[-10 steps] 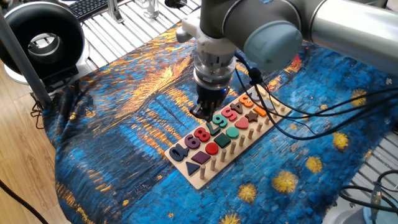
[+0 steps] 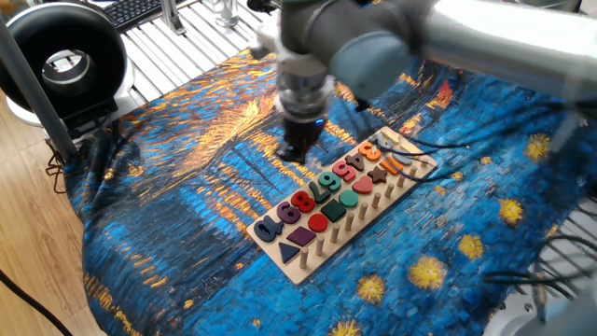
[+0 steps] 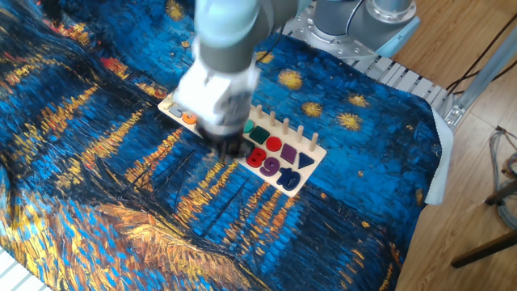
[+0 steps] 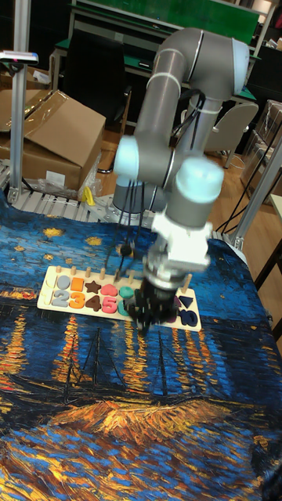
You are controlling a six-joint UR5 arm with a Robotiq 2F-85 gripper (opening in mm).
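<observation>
A wooden puzzle board (image 2: 312,264) lies on the patterned cloth, holding a row of coloured numbers, a row of coloured shapes and a row of upright pegs. Above its number side hangs my gripper (image 2: 291,152), blurred and dark, pointing down. In the third exterior view the gripper (image 4: 143,315) covers part of the number row; in the second view it hides the board's middle. The red 8 (image 3: 256,158), purple 9 (image 3: 270,166) and red circle (image 3: 274,144) show in their places. Blur keeps me from telling how the fingers stand or whether anything is between them.
The blue and orange cloth (image 2: 187,252) around the board is bare. Dark cables (image 2: 466,145) trail from the arm over the board's far end. A black ring-shaped device (image 2: 117,61) stands beyond the cloth at upper left. A cardboard box (image 4: 63,138) sits behind the table.
Compared with about a second ago, my arm and gripper are further left in the first exterior view and blurred. The cables have swung with it. The board has stayed put.
</observation>
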